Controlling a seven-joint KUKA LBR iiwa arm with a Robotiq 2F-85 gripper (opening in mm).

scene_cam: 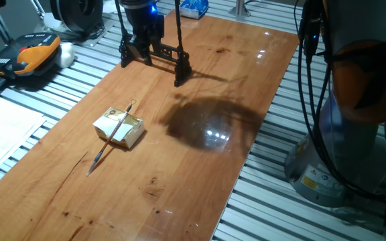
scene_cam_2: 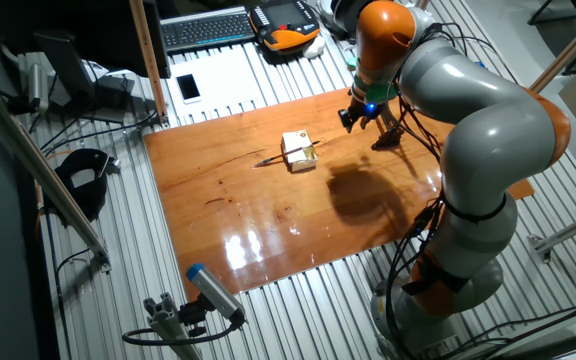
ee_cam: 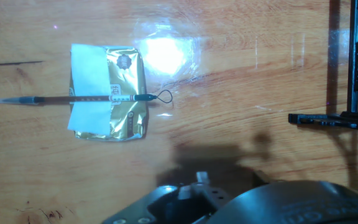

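A writing brush (ee_cam: 61,99) with a dark tip and a small hanging loop lies across the top of a gold and white box (ee_cam: 126,68). Both of its ends reach past the box's sides. A black stand (scene_cam: 181,63) with tall uprights is at the far part of the wooden table, partly hidden behind the arm. My gripper (scene_cam_2: 356,121) hangs above the table close to this stand, apart from the brush and box. In the wrist view only part of the gripper's dark body shows along the bottom edge; how its fingers stand is unclear. Nothing held shows.
The wooden table (scene_cam: 173,187) is bare around the box and towards its near end. A blue packet (scene_cam: 193,8) lies at the far edge. An orange and black case (scene_cam: 29,55) and white papers (scene_cam: 5,134) lie off the table's left side.
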